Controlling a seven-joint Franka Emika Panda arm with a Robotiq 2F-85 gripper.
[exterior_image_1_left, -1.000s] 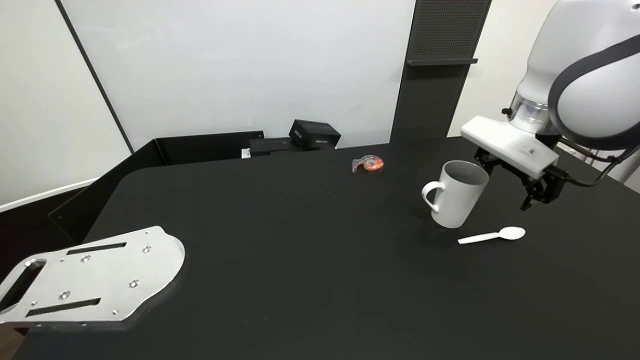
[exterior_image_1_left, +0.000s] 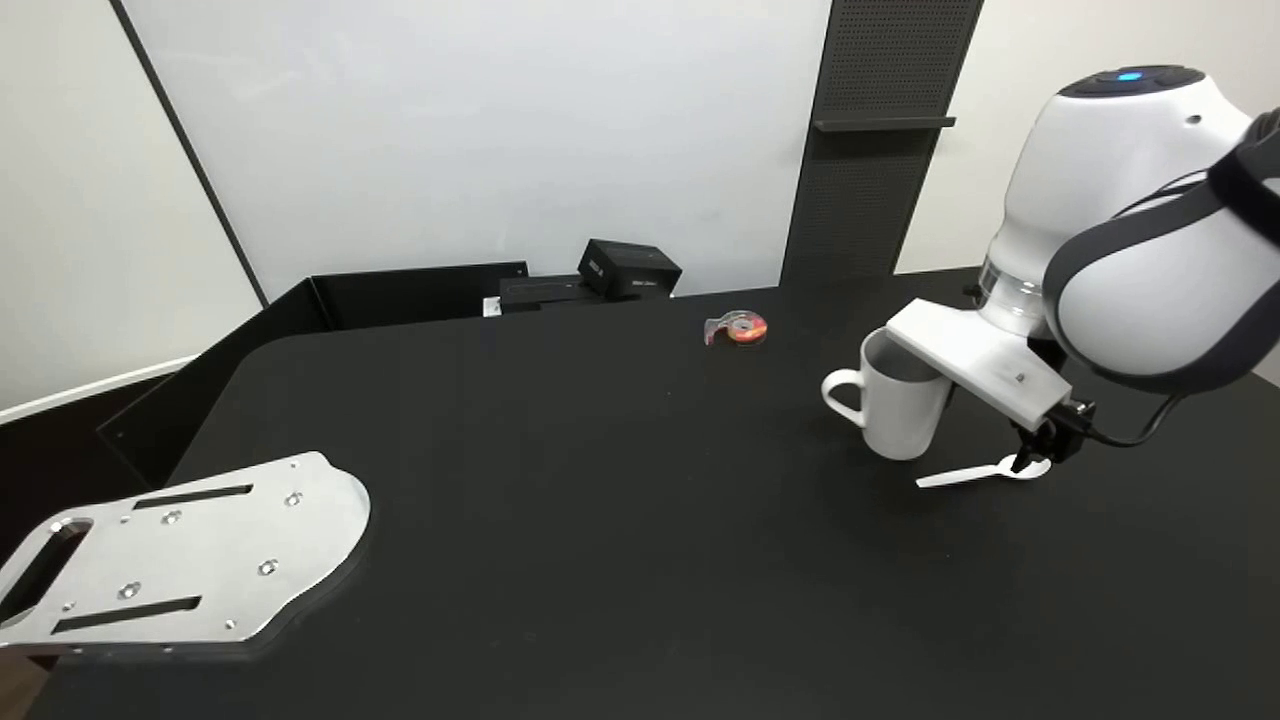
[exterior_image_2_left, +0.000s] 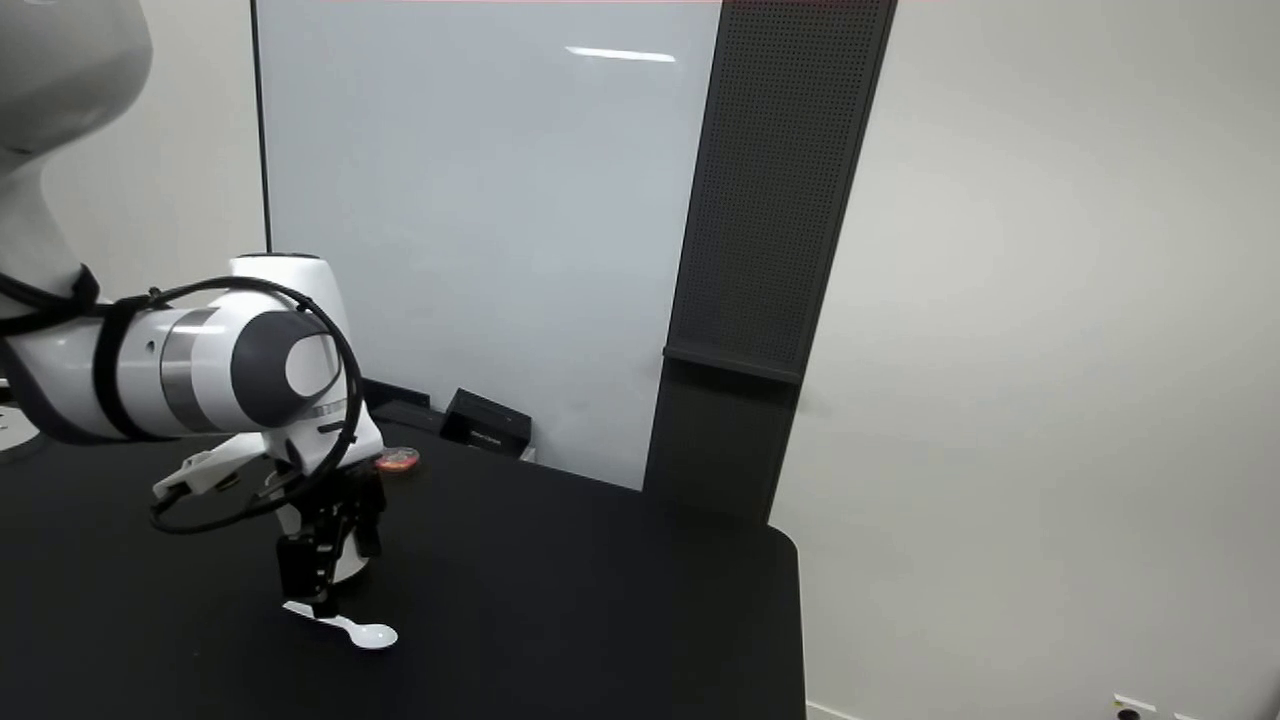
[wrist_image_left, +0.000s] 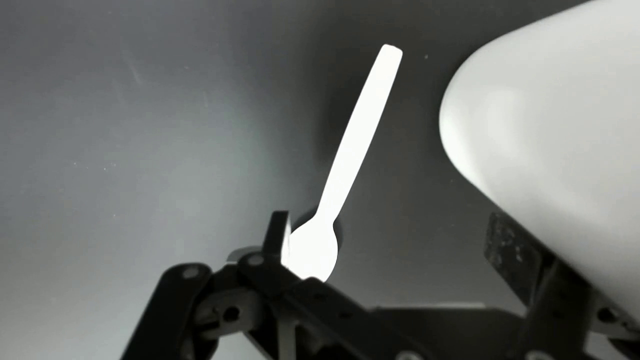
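A white spoon (wrist_image_left: 360, 132) lies flat on the black table, its bowl towards my gripper. The fingers stand wide apart, low over the table, with nothing gripped. One finger (wrist_image_left: 277, 237) overlaps the edge of the spoon's bowl; the other finger (wrist_image_left: 513, 255) is beside the white mug and partly hidden by it. In exterior view 1 the mug (exterior_image_1_left: 902, 414) leans left, its rim partly covered by the white bracket (exterior_image_1_left: 984, 360) on my wrist, which appears to press against it. My arm mostly hides the mug in exterior view 2.
A tape dispenser (exterior_image_1_left: 737, 328) sits behind the mug. Black boxes (exterior_image_1_left: 630, 270) stand at the back edge, and a metal plate (exterior_image_1_left: 204, 546) is at the far left. The table's middle and front are clear.
My gripper has come down and leftward to the spoon. The mug, upright before, now tilts to the left. The spoon lies where it was.
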